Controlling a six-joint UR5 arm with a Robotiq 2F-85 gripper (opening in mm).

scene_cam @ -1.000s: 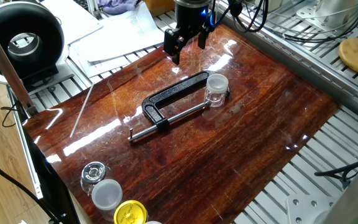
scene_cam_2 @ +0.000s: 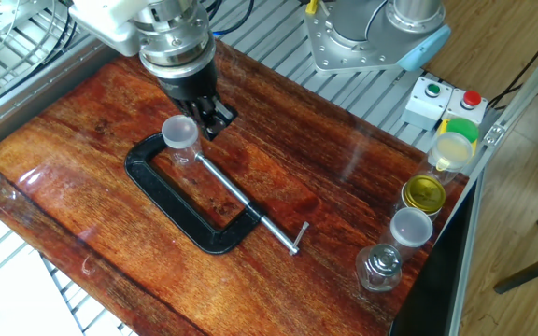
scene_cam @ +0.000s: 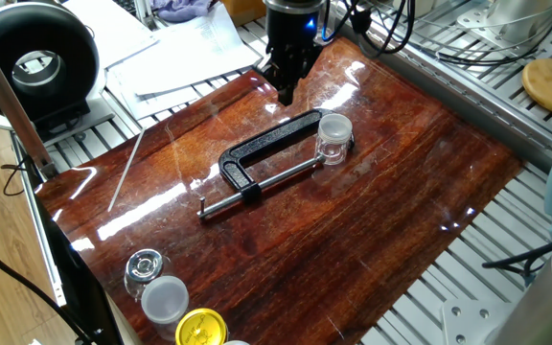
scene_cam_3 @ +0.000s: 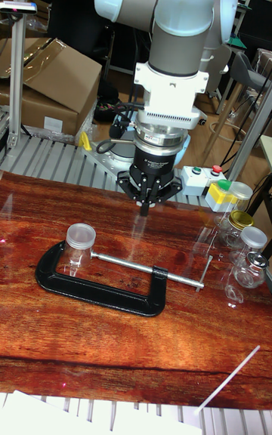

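My black gripper (scene_cam: 287,94) hangs above the wooden board, pointing down, near the clamp's far side. Its fingertips look close together, and whether they meet is hard to make out; nothing shows between them. A black C-clamp (scene_cam_2: 179,207) lies flat on the board, its steel screw rod (scene_cam_2: 241,198) running along the open side. At one end of the rod stands a clear jar with a frosted lid (scene_cam_3: 81,235), upright within the clamp's end. In exterior view 2 the gripper (scene_cam_2: 219,123) appears just beside this jar, apart from it in exterior view 3.
Along one board edge stand several jars: one silver-lidded (scene_cam_2: 382,261), two frosted-lidded (scene_cam_2: 411,227), one gold-lidded (scene_cam_2: 424,194). A button box (scene_cam_2: 446,105) sits beyond them. A thin white stick (scene_cam: 126,171) lies near another edge. Much of the board's surface is bare.
In exterior view 1 the gripper's fingers were spread with a clear gap; now they appear much closer together, and the lowest tip has shifted right. The clamp and jars have not moved.
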